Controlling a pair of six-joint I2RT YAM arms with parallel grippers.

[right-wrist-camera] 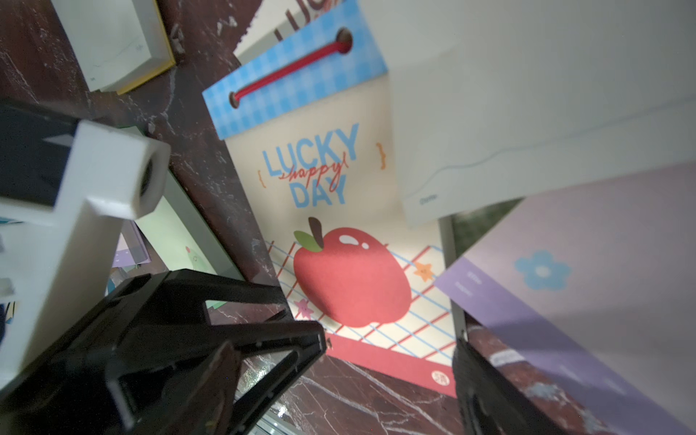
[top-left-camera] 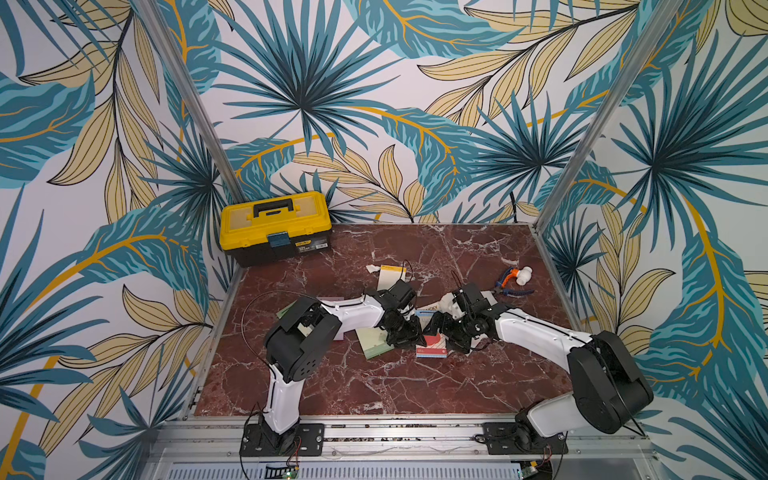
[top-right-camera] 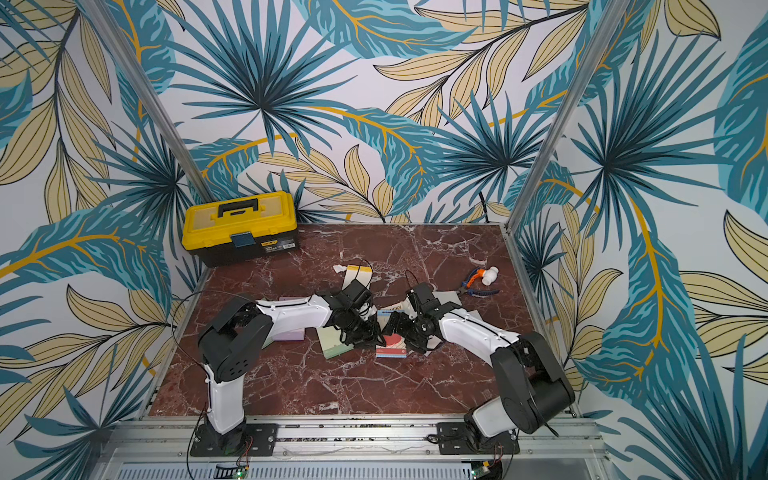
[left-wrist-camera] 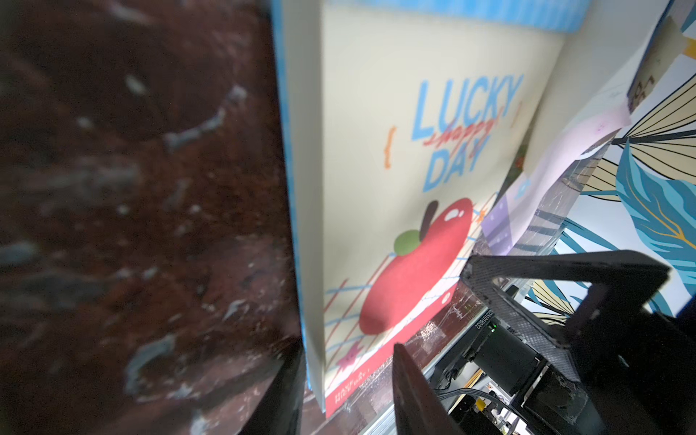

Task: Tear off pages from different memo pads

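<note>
A memo pad [right-wrist-camera: 348,261] with a red apple and "LUCKY happy DAY" lies on the table, bound by a blue checked strip with red cord. At its lower left corner is my left gripper, fingers apart; the pad's corner shows between them, contact unclear. My right gripper hangs over the pad's lower part, its fingers part open with nothing seen held. A green pad [top-left-camera: 373,341] lies left of the apple pad, and a yellow-topped pad [top-left-camera: 391,276] lies behind.
Loose white paper [right-wrist-camera: 536,94] and a lilac-edged sheet [right-wrist-camera: 580,275] overlap the apple pad's right side. A yellow toolbox [top-left-camera: 276,224] stands back left; pliers [top-left-camera: 512,284] lie back right. The table's front strip is clear.
</note>
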